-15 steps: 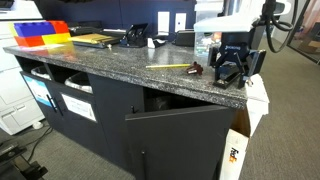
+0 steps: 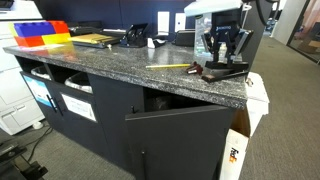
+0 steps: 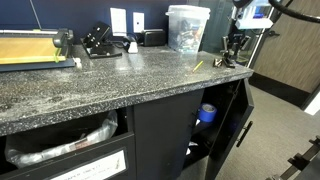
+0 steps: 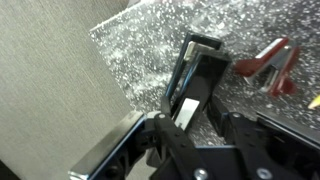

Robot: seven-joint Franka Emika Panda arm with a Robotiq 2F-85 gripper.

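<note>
A long black object, perhaps a stapler (image 4: 205,72), stretches up from between my fingers in the wrist view. My gripper is shut on it, its near end hidden by the fingers. Exterior view 1 has the gripper (image 2: 222,60) over the right corner of the counter, with the black object (image 2: 226,73) just below it. Whether that object touches the counter top, I cannot tell. Beside it lies a small red-and-dark item (image 4: 268,62), with a yellow stick (image 2: 168,66) farther left.
The dark speckled counter (image 2: 130,66) ends close to the gripper, with floor (image 4: 45,65) beyond. A clear plastic bin (image 3: 187,28) stands behind. Below, a cabinet door (image 2: 182,145) hangs open. Toward the left are colored blocks (image 2: 42,33) and a black device (image 3: 99,38).
My gripper has moved left and risen from the counter corner. The black object now shows more clearly beneath it, lying more level. The red item and yellow stick have stayed put.
</note>
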